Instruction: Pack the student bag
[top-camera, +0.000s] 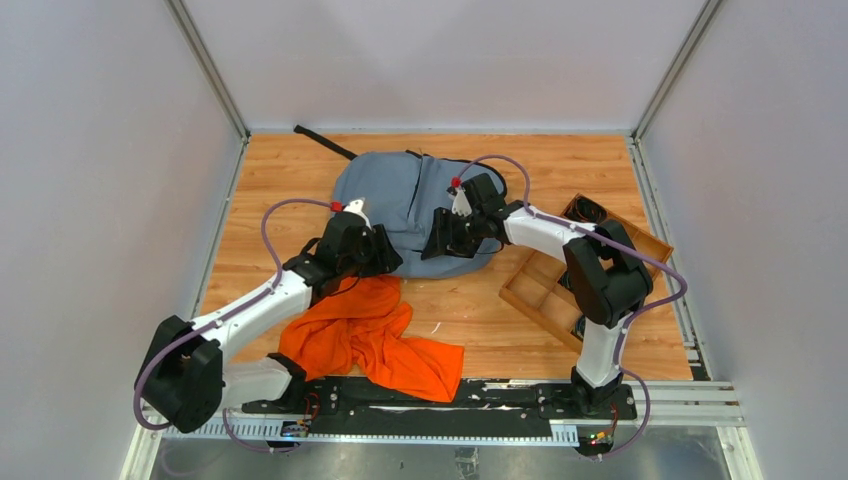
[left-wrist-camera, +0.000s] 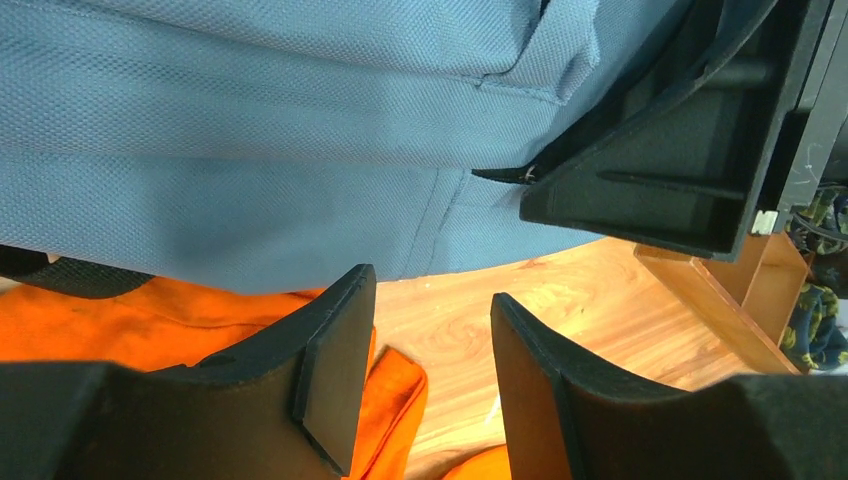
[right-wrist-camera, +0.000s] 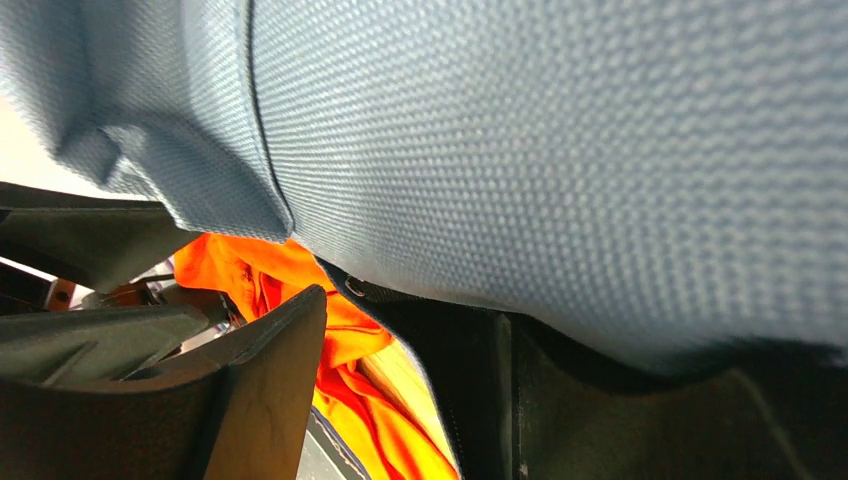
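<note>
A blue-grey bag (top-camera: 380, 175) lies flat at the back middle of the table; its fabric fills much of both wrist views. My left gripper (top-camera: 386, 255) hovers at the bag's front left; in the left wrist view its fingers stand apart with nothing between them. My right gripper (top-camera: 437, 233) is at the bag's front right, fingers apart and pressed close under or against the fabric, with black material (right-wrist-camera: 455, 370) by them. An orange cloth (top-camera: 370, 340) lies crumpled at the front left.
A wooden compartment tray (top-camera: 530, 300) holding dark coiled items stands at the right, partly under the right arm. Bare table shows between cloth and tray. A black strap (top-camera: 325, 141) reaches out at the back left.
</note>
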